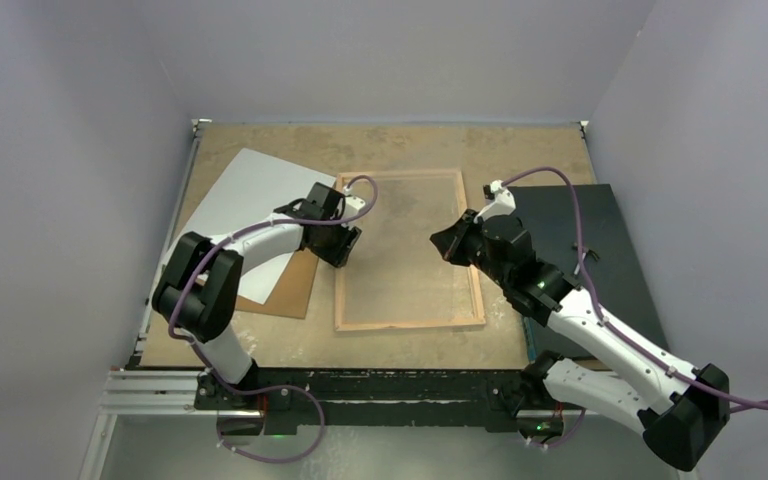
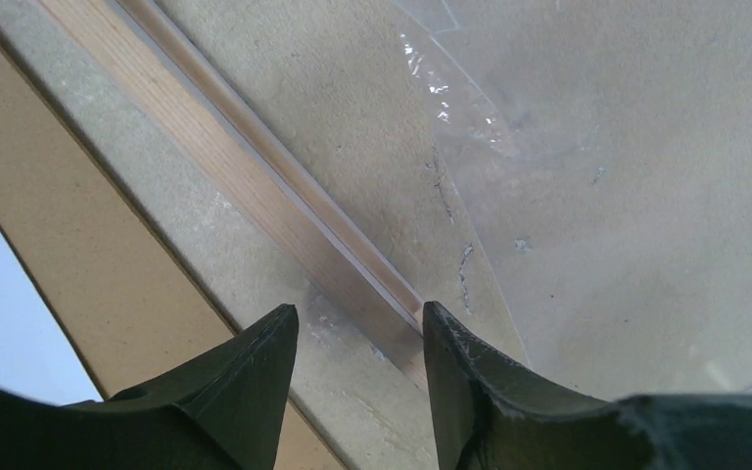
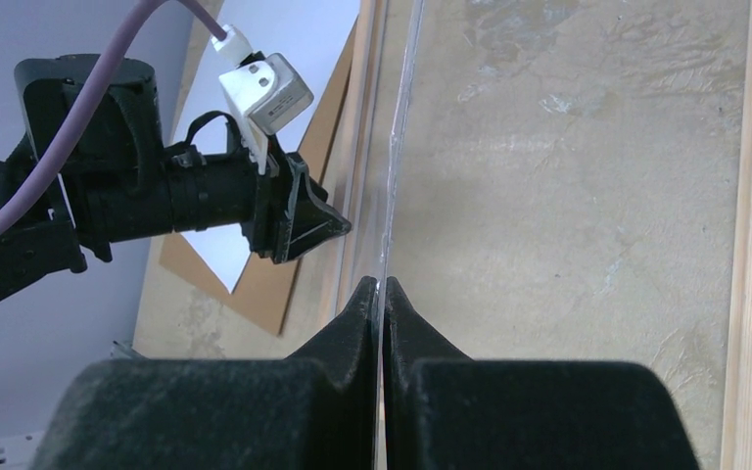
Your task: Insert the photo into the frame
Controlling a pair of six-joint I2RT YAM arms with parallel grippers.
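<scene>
The wooden frame [image 1: 410, 326] lies flat at the middle of the table, bare table showing through it. My right gripper is shut on the edge of a clear sheet [image 3: 394, 157], which rises from between its fingertips, over the frame. In the left wrist view this clear sheet [image 2: 627, 215] spreads across the upper right. My left gripper is part open above the frame's left rail [image 2: 284, 220]; the rail runs between its fingers, and whether they touch it I cannot tell. No printed picture shows; a white sheet [image 1: 255, 190] lies left of the frame.
Beneath the white sheet is a brown board [image 1: 295, 290], close beside the frame's left rail. A dark board [image 1: 600, 290] with a small tool on it takes up the table's right side. Bare table [image 1: 420, 350] shows in front of the frame.
</scene>
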